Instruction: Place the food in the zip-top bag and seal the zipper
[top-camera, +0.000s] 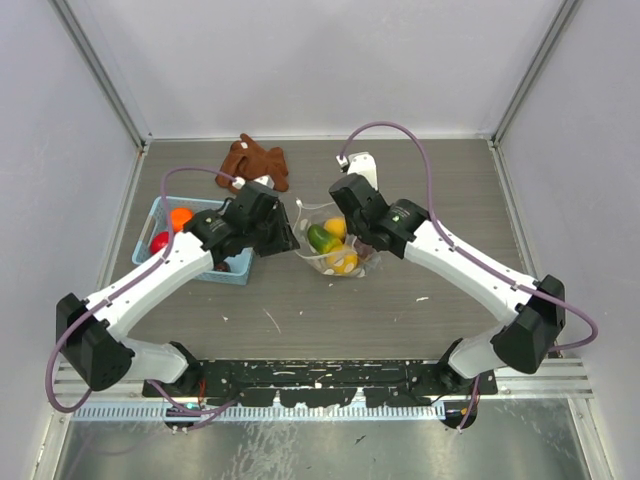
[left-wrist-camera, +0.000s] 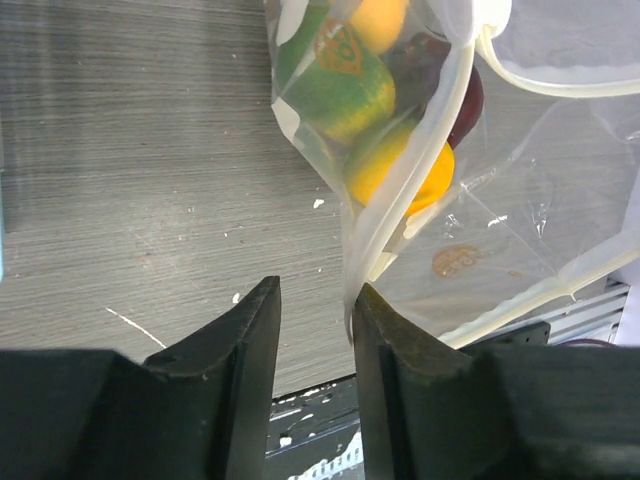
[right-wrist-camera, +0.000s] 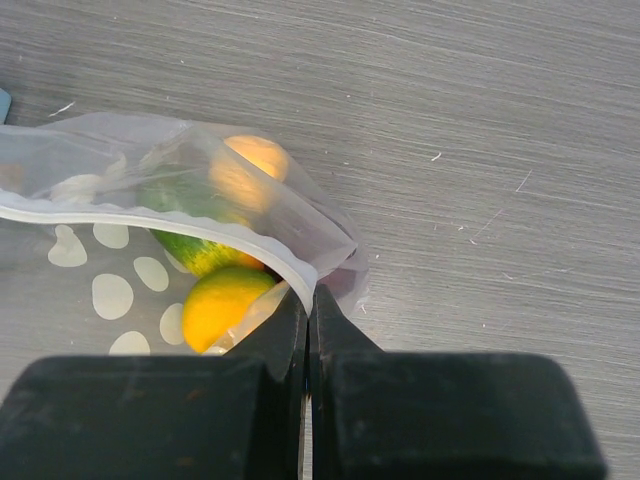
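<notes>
A clear zip top bag (top-camera: 316, 214) stands mid-table with its mouth spread, holding a green and yellow mango (top-camera: 323, 239), orange and yellow fruit (top-camera: 346, 264) and a dark red one (left-wrist-camera: 467, 108). My right gripper is shut on the bag's rim at one end of the mouth. At the other end is my left gripper, its fingers parted. One left finger (left-wrist-camera: 372, 320) meets the bag's zipper edge (left-wrist-camera: 372, 240); the other stands clear of it, bare table showing between.
A blue basket (top-camera: 228, 275) with an orange fruit (top-camera: 181, 217) and a red one (top-camera: 158, 242) stands left of the bag, partly under my left arm. Behind lies a brown plush toy (top-camera: 252, 163). Right of the bag the table is free.
</notes>
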